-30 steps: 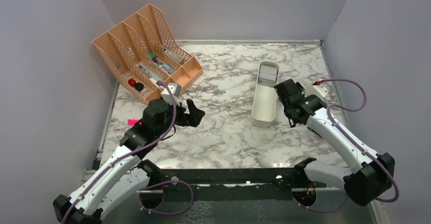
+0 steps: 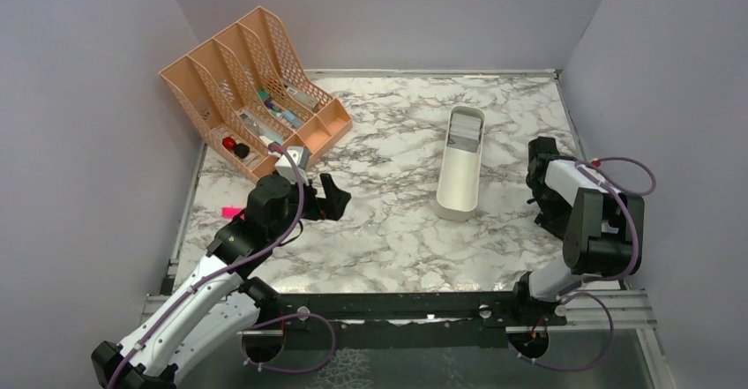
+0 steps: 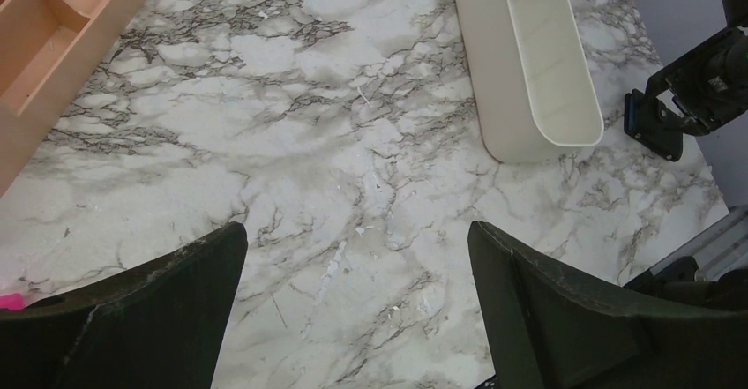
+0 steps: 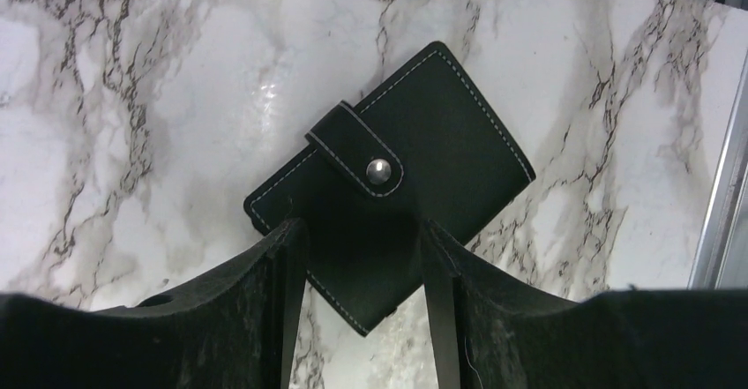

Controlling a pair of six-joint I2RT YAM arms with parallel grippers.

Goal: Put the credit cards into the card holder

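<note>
A dark card holder (image 4: 459,133) with pale stitching and a snapped strap lies flat and closed on the marble table, seen in the right wrist view. Over its near end is my right gripper, its fingers apart; whether they touch the holder cannot be told. From above, the arm hides most of that holder. No card can be made out for certain. My left gripper hangs open and empty over bare marble, left of centre in the top view.
A long white bin (image 2: 460,177) with grey-white contents at its far end stands right of centre. The orange slotted organizer (image 2: 256,89) at back left holds several small items. A pink object (image 2: 231,213) lies near the left arm. Grey walls border the table.
My right arm has swung right and drawn back, from beside the white bin to over the card holder by the right wall. The left arm has barely moved.
</note>
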